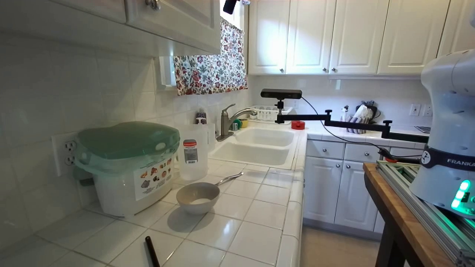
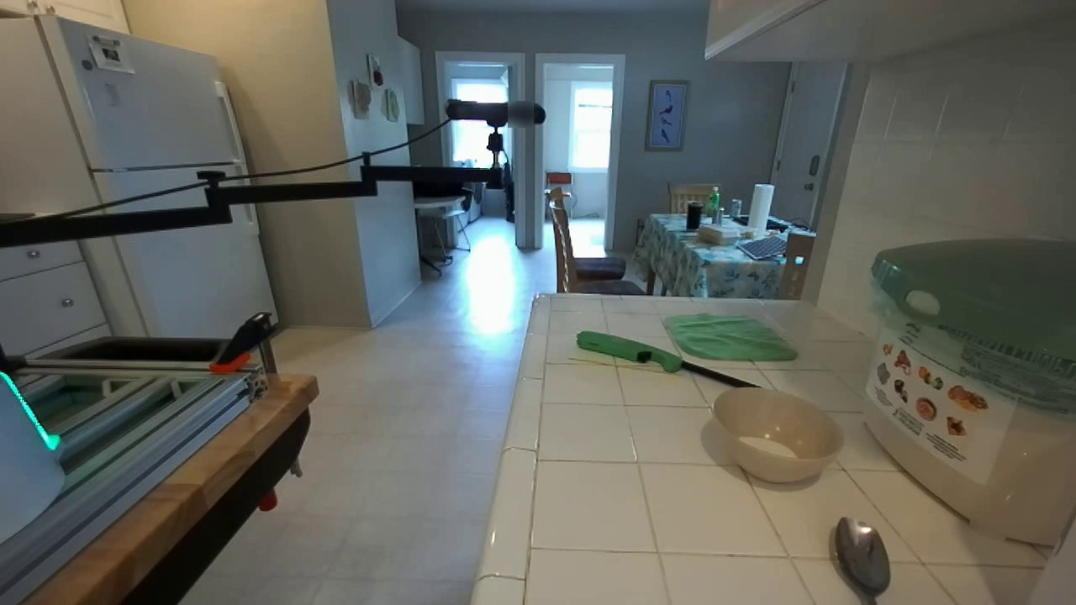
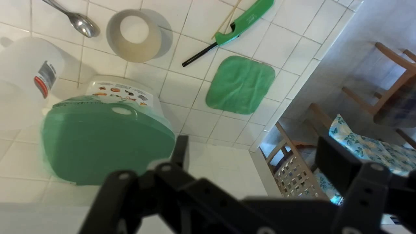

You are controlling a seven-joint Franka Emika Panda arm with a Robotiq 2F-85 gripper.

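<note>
My gripper stands open in the wrist view, its dark fingers wide apart and nothing held between them. It looks down over the counter from high up. At the upper left of exterior view 1 the cabinet door [image 1: 178, 20] with its round knob [image 1: 153, 4] is closed. On the counter are a beige bowl [image 2: 777, 439], a metal spoon [image 3: 82, 25], a green lighter with a black tip [image 3: 244, 24] and a green cloth [image 3: 240, 84]. A tub with a green lid [image 1: 129, 141] is against the wall, a clear jug [image 1: 193, 153] beside it.
A double sink [image 1: 262, 144] with a faucet [image 1: 227, 120] lies farther along the counter. A camera on a black boom arm [image 1: 309, 117] reaches out from the robot's table. Bare tiles [image 2: 595, 504] show along the counter's front edge.
</note>
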